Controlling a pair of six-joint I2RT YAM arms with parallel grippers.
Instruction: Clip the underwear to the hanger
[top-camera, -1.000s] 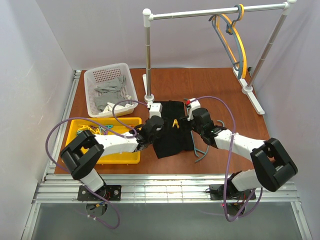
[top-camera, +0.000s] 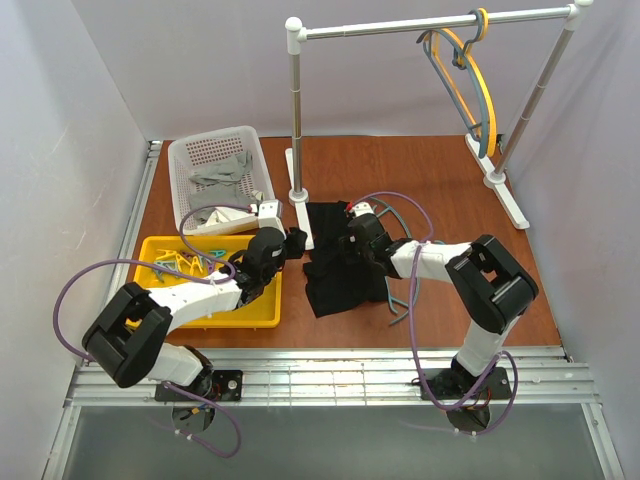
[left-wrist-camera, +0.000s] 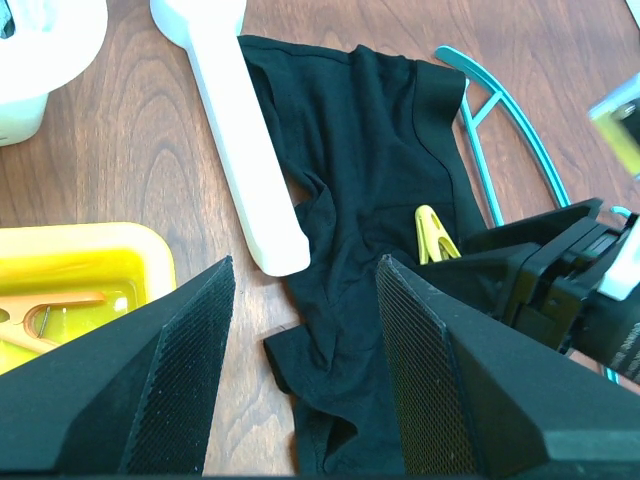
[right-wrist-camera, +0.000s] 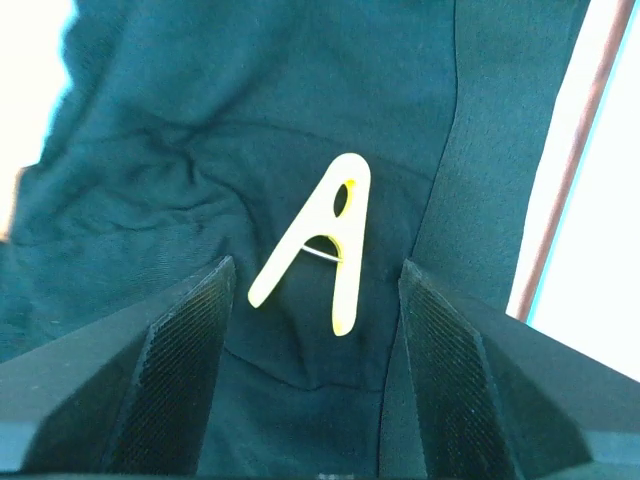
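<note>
Black underwear (top-camera: 340, 290) lies spread on the table beside a grey-blue hanger (left-wrist-camera: 520, 120). A yellow clothespin rests on the cloth; in the left wrist view it is partly behind the right gripper. My right gripper hovers over the clothespin with its fingers apart on either side of it. My left gripper is open, beside the cloth near the rack's foot, with nothing between its fingers.
A yellow bin (top-camera: 210, 316) of clothespins is at left, a white basket (top-camera: 180, 175) with clothes behind it. The rack (top-camera: 296, 100) stands at the back, hangers (top-camera: 483, 110) on its bar. The table right of the cloth is fairly clear.
My left arm has drawn back leftward toward the yellow bin. My right gripper has moved left over the clothespin, which it now hides in the top view.
</note>
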